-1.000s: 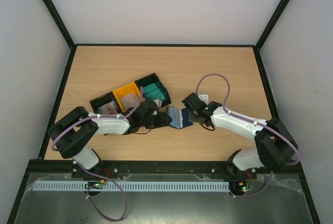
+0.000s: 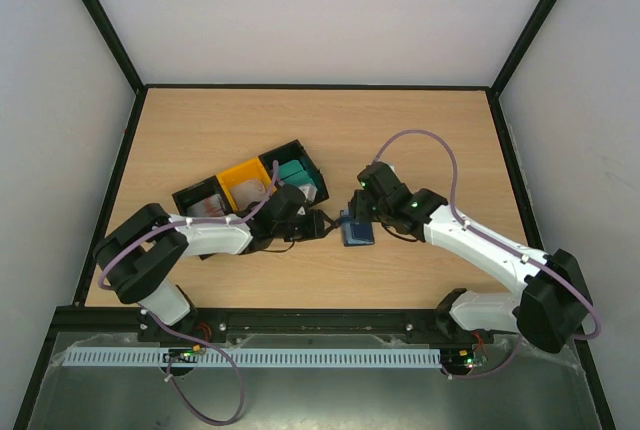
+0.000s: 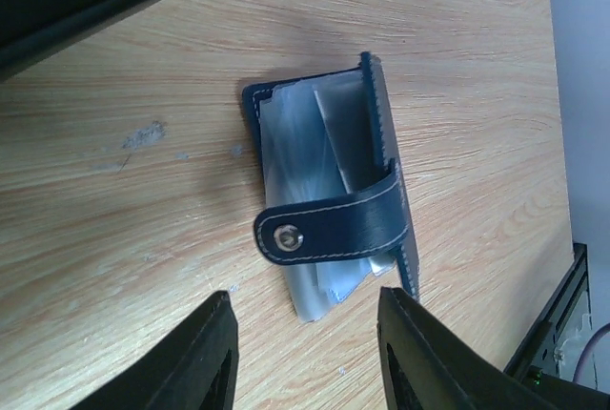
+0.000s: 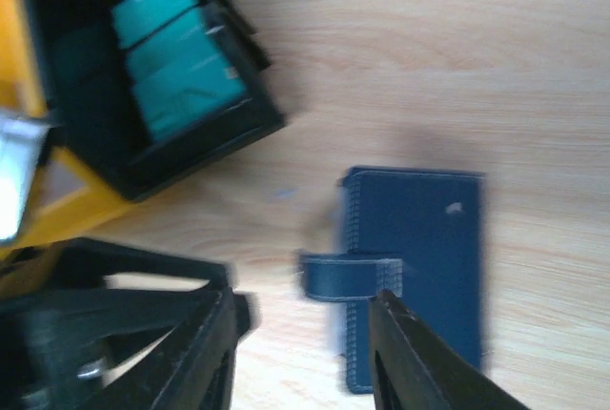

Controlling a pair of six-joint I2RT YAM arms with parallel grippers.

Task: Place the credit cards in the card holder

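Observation:
The dark blue card holder (image 2: 358,234) lies on the table between both arms. In the left wrist view, its cover stands tilted over clear sleeves (image 3: 303,167), and a strap with a metal snap (image 3: 287,237) bends across the front. Whether a card is in the sleeves I cannot tell. My left gripper is open with nothing between its fingers, close to the strap side. My right gripper is also open and empty, above the holder; its right fingertip overlaps the cover (image 4: 415,219) in the right wrist view. No loose card is clear to see.
Behind the left arm stands a row of bins: a black one with teal items (image 2: 290,172), a yellow one (image 2: 238,175) and another black one (image 2: 190,195) holding pale items. The table (image 2: 440,140) is clear at the back and right.
The holder lay spread open one second ago, showing its pale sleeve side; now its dark cover is folded over. My left fingers have spread and reached right.

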